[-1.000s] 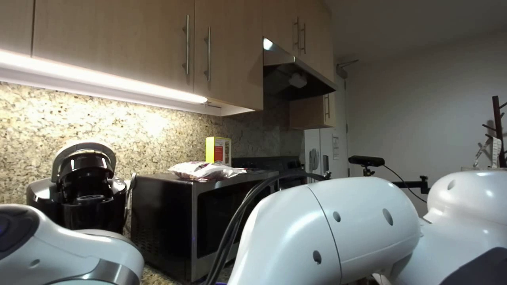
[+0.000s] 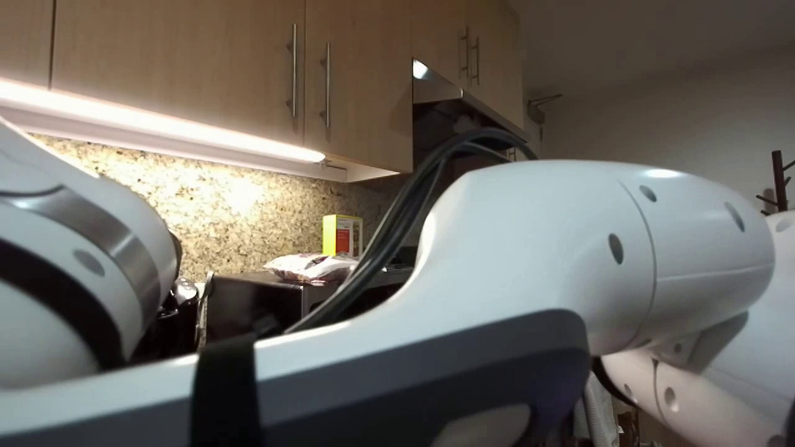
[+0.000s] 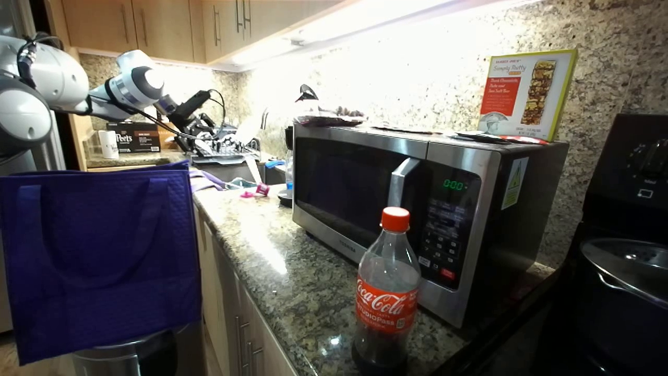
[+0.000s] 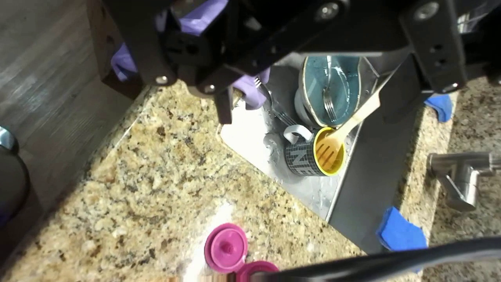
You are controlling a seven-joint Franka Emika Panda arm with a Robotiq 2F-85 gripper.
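My gripper hangs over the sink corner, its black fingers spread wide and nothing visible between them. Below it in the wrist view, a dark patterned mug (image 4: 300,157) with a yellow inside lies tilted in the sink, a wooden slotted utensil (image 4: 331,145) resting in its mouth. Beside the mug sits a teal bowl (image 4: 345,89) with a fork in it. More forks lie near a purple cloth (image 4: 251,91), partly hidden by the gripper. From exterior view 2, the arm (image 3: 134,87) reaches toward the sink at the back; the fingertips are too small to make out there.
Round pink items lie on the granite counter (image 4: 155,188) near the sink. A faucet (image 4: 458,181) and blue cloth (image 4: 401,230) are at its far side. A microwave (image 3: 357,188), a cola bottle (image 3: 386,301) and a hanging purple bag (image 3: 103,257) occupy the nearer area.
In exterior view 1, the arm's links have risen and shifted, now covering most of the coffee maker and microwave that showed clearly before.
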